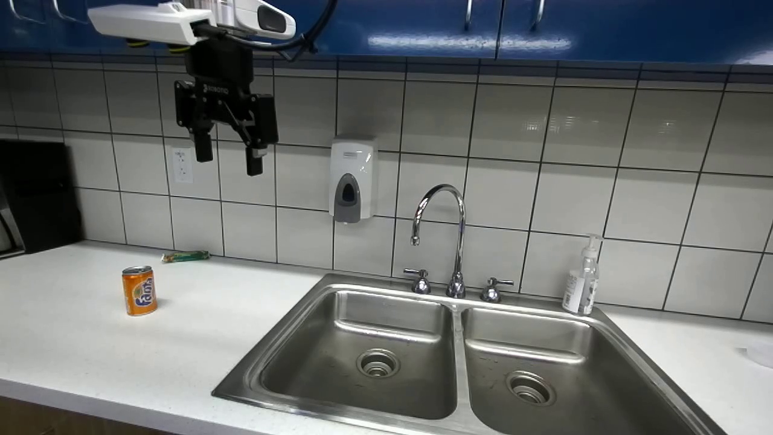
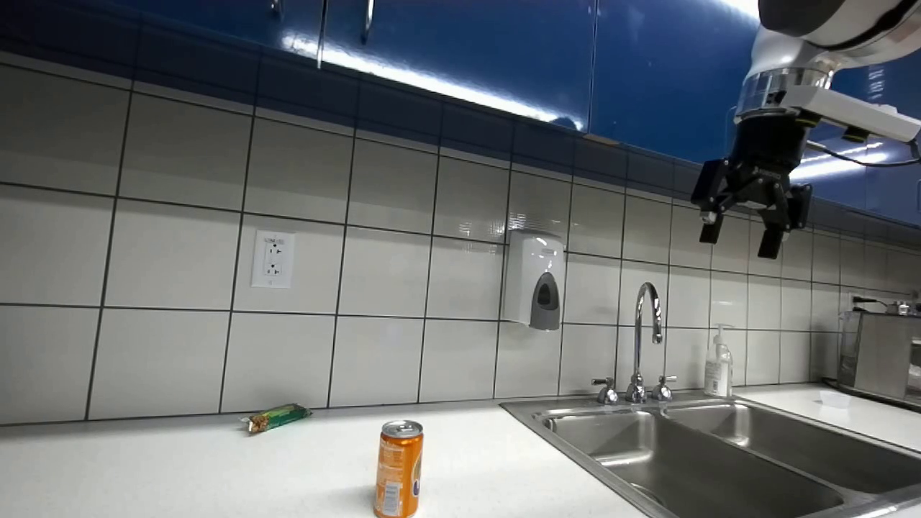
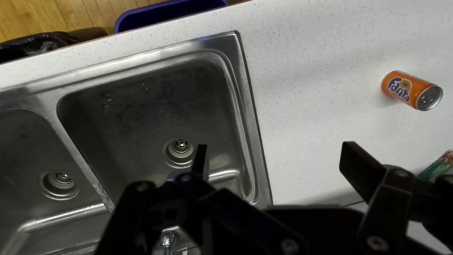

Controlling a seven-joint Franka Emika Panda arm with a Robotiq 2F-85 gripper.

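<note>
High above the counter hangs my gripper (image 1: 229, 161), open and empty, its two fingers well apart. An orange Fanta can (image 1: 140, 290) stands upright on the white counter, left of the sink. Behind it, close to the tiled wall, lies a green wrapped bar (image 1: 186, 256). In exterior view 2 the can (image 2: 398, 469) is at the lower middle and the bar (image 2: 276, 418) to its left. From the wrist, the can (image 3: 411, 90) shows at the upper right, clear of the fingers, and the bar (image 3: 439, 166) is partly hidden behind the right finger.
A steel double sink (image 1: 458, 362) fills the middle of the counter, with a tall faucet (image 1: 459, 239) behind it. A soap bottle (image 1: 582, 279) stands at its back right. A dispenser (image 1: 352, 180) is fixed to the wall. Blue cabinets (image 1: 406, 29) hang overhead. The counter around the can is free.
</note>
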